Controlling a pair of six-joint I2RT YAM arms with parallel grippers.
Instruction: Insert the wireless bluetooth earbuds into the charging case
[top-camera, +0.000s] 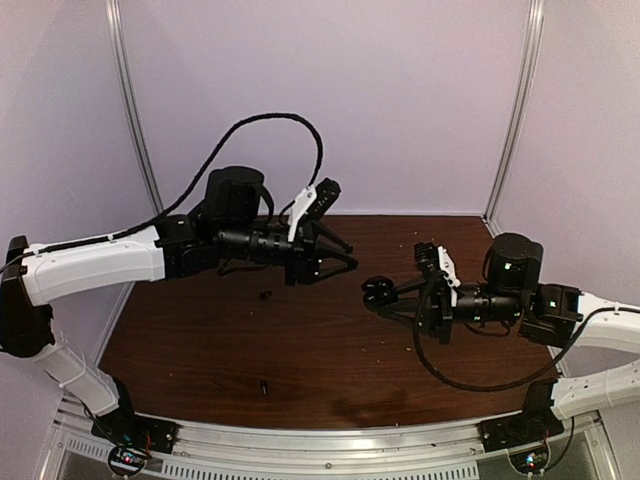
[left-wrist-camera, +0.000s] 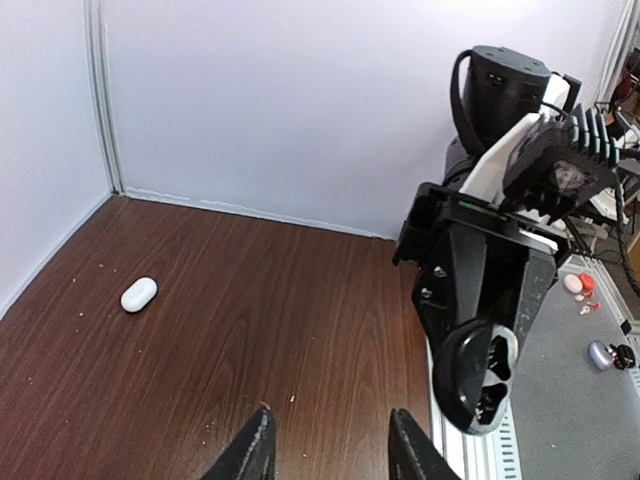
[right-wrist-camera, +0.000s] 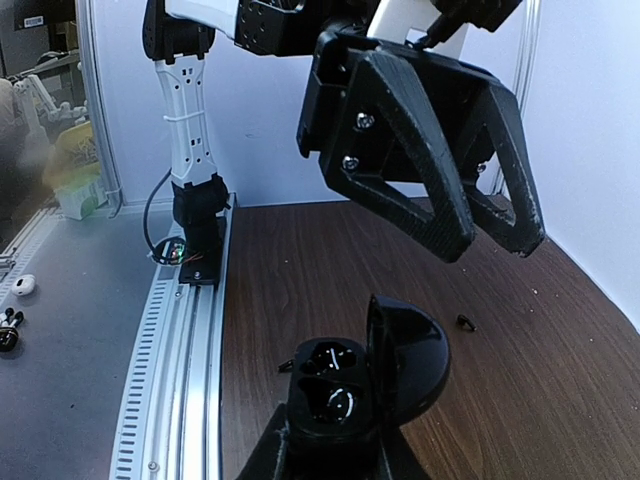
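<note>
My right gripper (top-camera: 400, 298) is shut on the black charging case, whose lid stands open with two empty-looking wells facing up; the same case (left-wrist-camera: 460, 375) appears at the right of the left wrist view. My left gripper (top-camera: 345, 255) hangs open above and to the left of the case, apart from it, with nothing seen between its fingertips. Small dark pieces, too small to identify, lie on the table: one at back left (top-camera: 265, 295) and another near the front (top-camera: 264, 387).
A small white oblong object (left-wrist-camera: 139, 294) lies on the wooden table (left-wrist-camera: 250, 330). Much of the tabletop is clear. Aluminium rails and walls border it. Loose items lie on the grey surface outside the rail.
</note>
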